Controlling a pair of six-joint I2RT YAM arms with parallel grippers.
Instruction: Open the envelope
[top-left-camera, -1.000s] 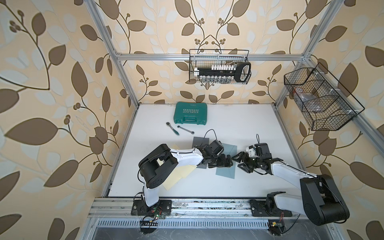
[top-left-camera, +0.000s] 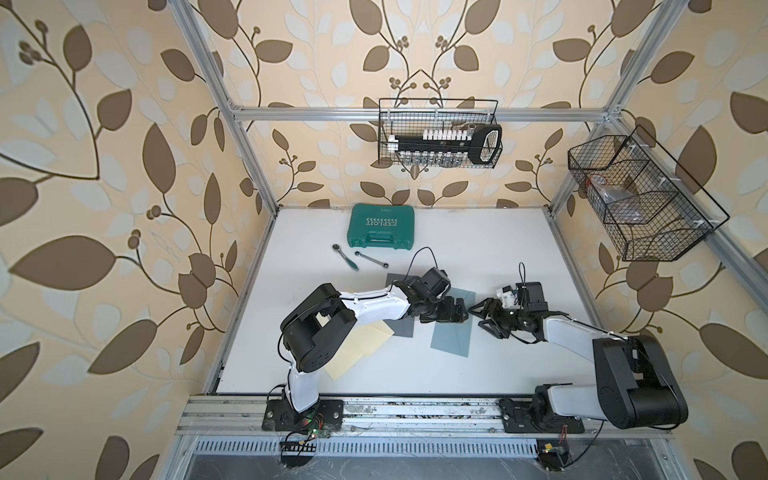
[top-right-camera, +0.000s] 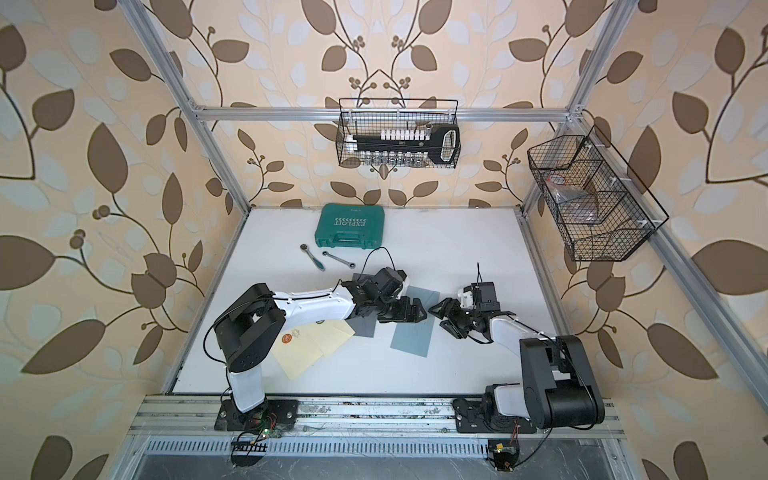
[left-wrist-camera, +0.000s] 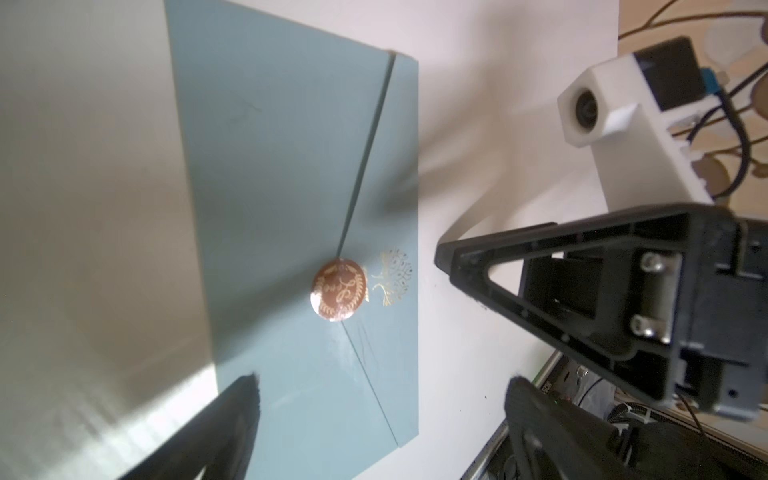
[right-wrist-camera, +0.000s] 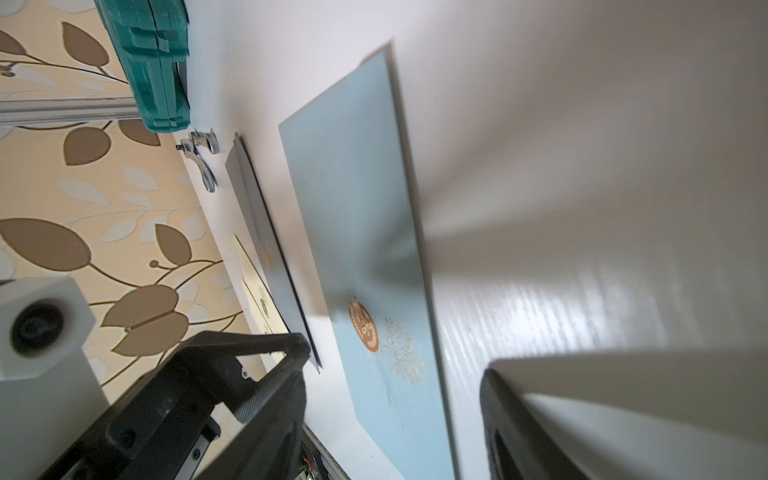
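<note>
The light blue envelope (left-wrist-camera: 272, 160) lies flat on the white table, its flap down, with a round copper seal (left-wrist-camera: 339, 289) on the flap's point and a golden tree print (left-wrist-camera: 393, 277) beside it. Above the envelope my left gripper hovers open, nothing between its fingers. My right gripper stands at the envelope's right long edge, its fingers spread and holding nothing; the envelope (right-wrist-camera: 352, 208) passes below the gap. From above, the left gripper (top-left-camera: 456, 310) covers the seal area, and the right gripper (top-left-camera: 480, 318) faces it closely.
A dark grey envelope (right-wrist-camera: 264, 232) and two closed, overlapping cream ones (top-right-camera: 300, 352) lie to the left. Farther back are a green case (top-left-camera: 381, 226), a ratchet (top-left-camera: 345, 257) and a wrench (top-left-camera: 371, 259). The table's right side is clear around the right arm.
My left gripper has shifted slightly toward the back of the table. My right gripper moved a little to the right and slightly backward. The blue envelope stays in place, still closed.
</note>
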